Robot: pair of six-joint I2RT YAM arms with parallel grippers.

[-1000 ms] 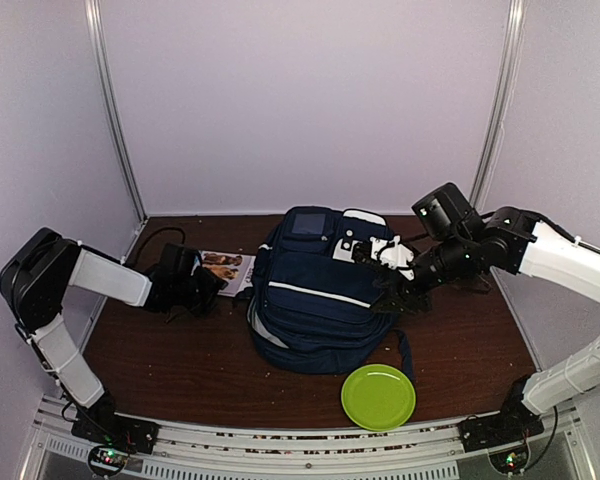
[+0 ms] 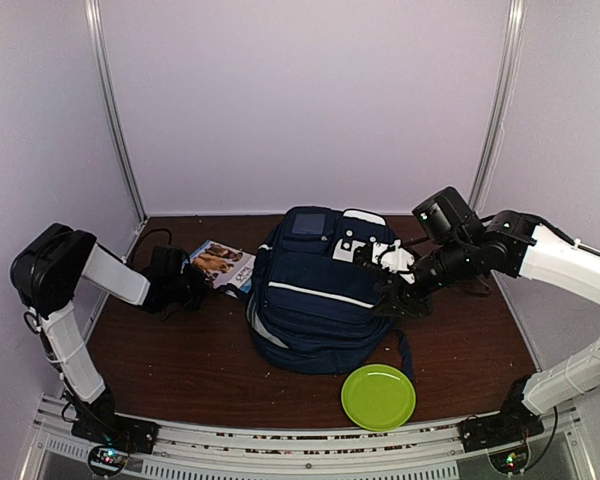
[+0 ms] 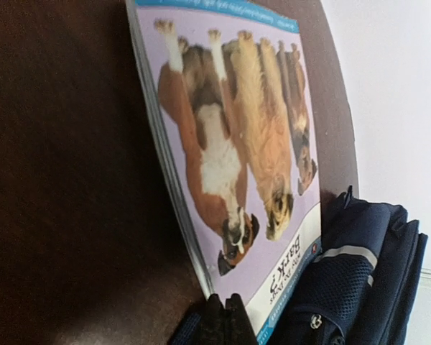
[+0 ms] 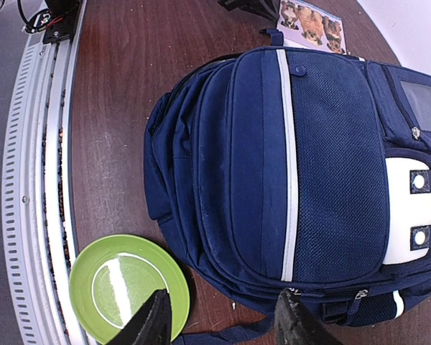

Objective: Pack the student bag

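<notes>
A dark blue backpack (image 2: 315, 310) lies in the middle of the table (image 2: 160, 370), its front pockets up. Left of it lies a book with dogs on the cover (image 3: 237, 144), partly against the backpack's side. My left gripper is shut at the book's near end; whether anything thin is between its fingers is unclear. My right gripper stands open above the backpack's right side, with nothing visible between its fingers.
A green plate (image 2: 378, 397) lies at the front edge beside a backpack strap. The front left of the table is clear. Pale walls border the back and sides.
The left arm has shifted slightly left and more of the book now shows in the top view. The right arm is nearly still.
</notes>
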